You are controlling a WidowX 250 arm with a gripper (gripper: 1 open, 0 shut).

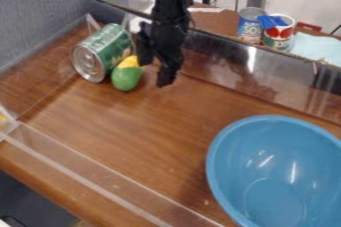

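Note:
My black gripper point(158, 64) hangs at the upper middle of the camera view, its fingers open above the wooden floor, just right of a green toy vegetable point(127, 78) with a yellow piece point(130, 61) behind it. A green can point(99, 54) lies on its side to the left of these. Nothing shows held in the fingers.
A large blue bowl point(274, 171) takes up the lower right. Behind a clear barrier stand two cans point(250, 25) and a light blue cloth point(316, 48). A grey padded wall point(38, 22) bounds the left. The middle and lower floor is clear.

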